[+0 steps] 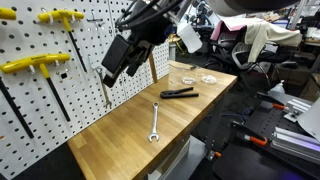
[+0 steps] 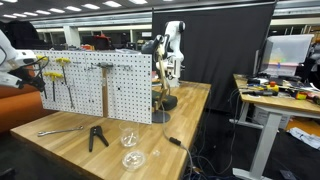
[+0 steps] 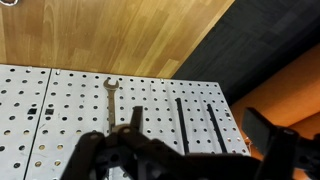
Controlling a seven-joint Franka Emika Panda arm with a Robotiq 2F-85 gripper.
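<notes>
My gripper is open with nothing between its fingers, high in front of the white pegboard. In the wrist view a finger shows dark against the pegboard, near a hanging wrench. That wrench hangs on the board just left of the gripper in exterior view 1. A second wrench lies flat on the wooden table. Black-handled pliers rest farther along the table.
Yellow-topped tools hang on the board's left part, and a wooden-handled hammer hangs farther along. Clear dishes stand near the table edge. Bare tabletop surrounds the lying wrench.
</notes>
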